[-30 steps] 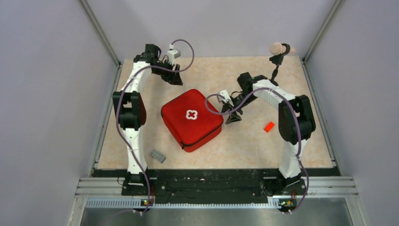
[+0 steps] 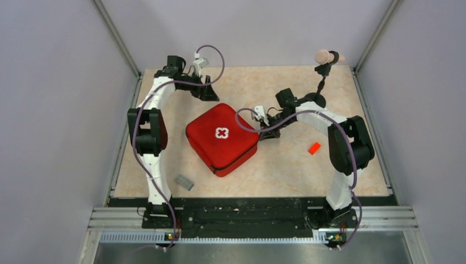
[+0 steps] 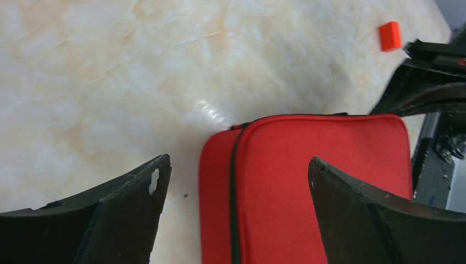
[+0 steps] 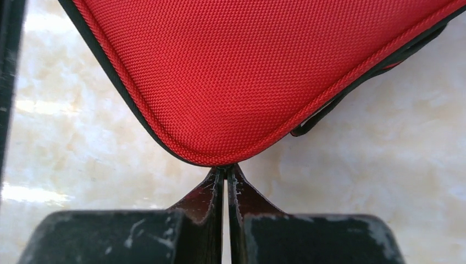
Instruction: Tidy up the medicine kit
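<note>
The red medicine kit (image 2: pixel 211 137), its lid closed and marked with a white cross emblem (image 2: pixel 221 133), lies turned at an angle in the middle of the table. At its right corner my right gripper is shut, with its fingertips meeting at the black trim under the rounded edge. Whether a bit of trim or zipper is pinched there cannot be made out. Beyond the kit's far corner, my left gripper stands open, nothing between its fingers; the kit's red side (image 3: pixel 308 181) shows below and to the right in its view.
A small orange-red block (image 2: pixel 314 148) lies to the right on the table, and a grey blister-like pack (image 2: pixel 184 182) at the front left. A stand with a round pale head (image 2: pixel 323 57) rises at the back right. The table's (image 2: pixel 280 176) front right is bare.
The kit has shifted slightly left. My right gripper has moved left against its corner and its fingers have come together. My left gripper has moved toward the kit's far corner.
</note>
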